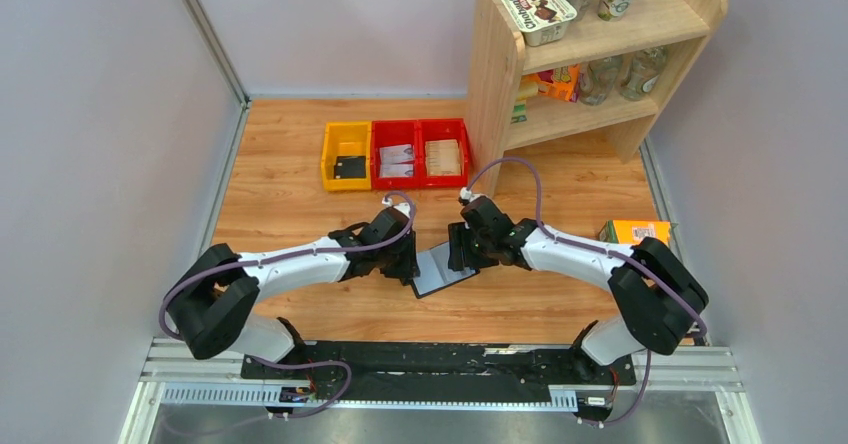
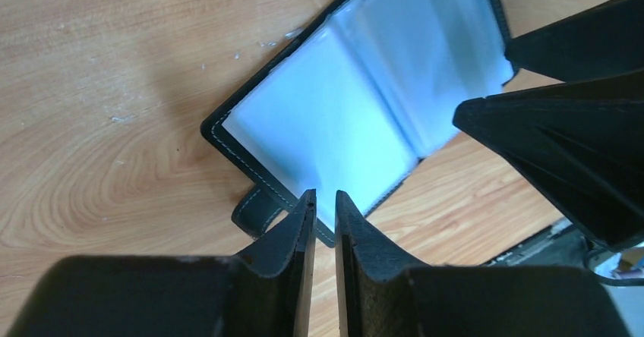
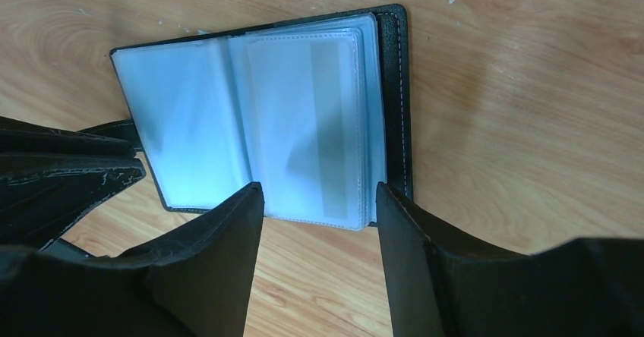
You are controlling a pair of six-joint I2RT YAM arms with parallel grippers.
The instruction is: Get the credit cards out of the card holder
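The card holder (image 1: 432, 276) lies spread open on the table between my arms, black-edged with clear bluish sleeves. In the left wrist view, the holder (image 2: 326, 124) shows its lower corner by my left gripper, whose fingers stand slightly open with a narrow empty gap. A black strap juts from that side. My right gripper is open wider over the lower edge of the sleeves (image 3: 304, 124), nothing gripped. Whether a card sits inside the sleeves, I cannot tell. Dark flat cards (image 1: 350, 167) lie in the yellow bin.
Behind the holder, a yellow bin (image 1: 328, 171) adjoins red bins (image 1: 418, 182) with white cards and wooden pieces. A wooden shelf (image 1: 490, 94) stands back right; an orange-green box (image 1: 636, 232) is at the right. Both grippers are close together, leaving little room between them.
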